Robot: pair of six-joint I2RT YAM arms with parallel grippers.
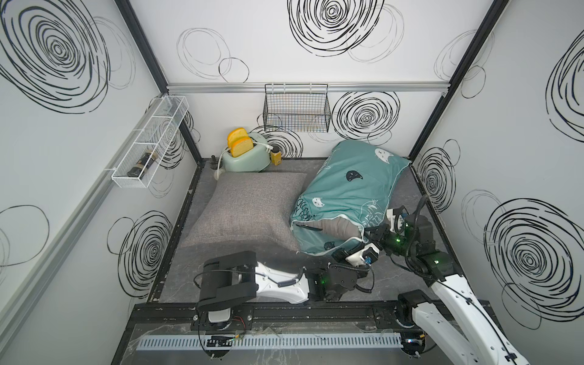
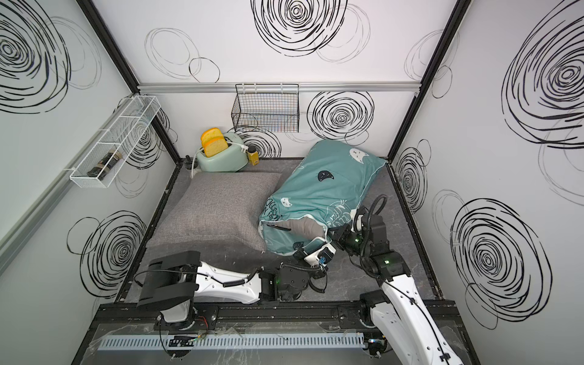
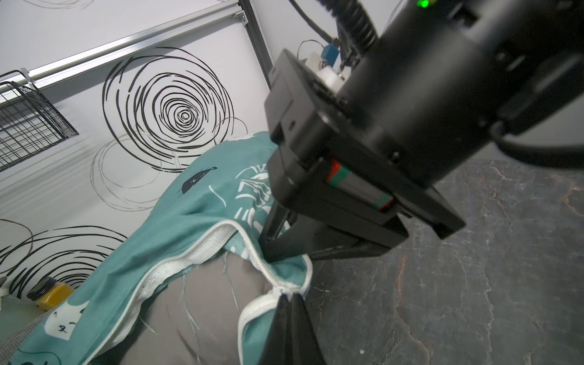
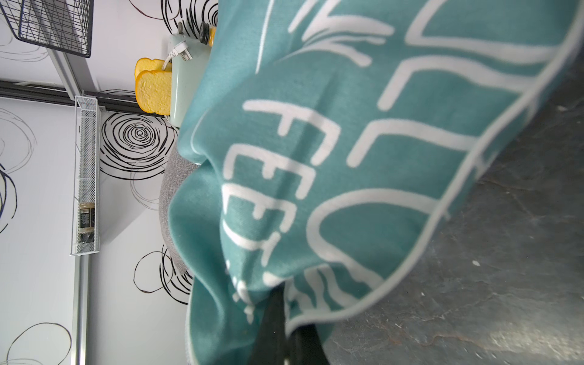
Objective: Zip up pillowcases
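Note:
The teal pillowcase (image 1: 352,182) lies on the right with a grey pillow inside, its white-zipped near end (image 3: 200,249) gaping to show grey filling (image 3: 188,304). My right gripper is shut on the pillowcase fabric at its near right corner, beside the white piping. My left gripper is shut at the lower end of the zipper, just below the right gripper; whether anything thin sits between its fingertips is unclear.
A grey pillow (image 1: 237,206) lies to the left. At the back are a pale green toaster (image 1: 246,161) and yellow bottle (image 1: 275,155). Wire baskets (image 1: 297,112) hang on the walls. Bare grey table (image 3: 474,273) shows right of the case.

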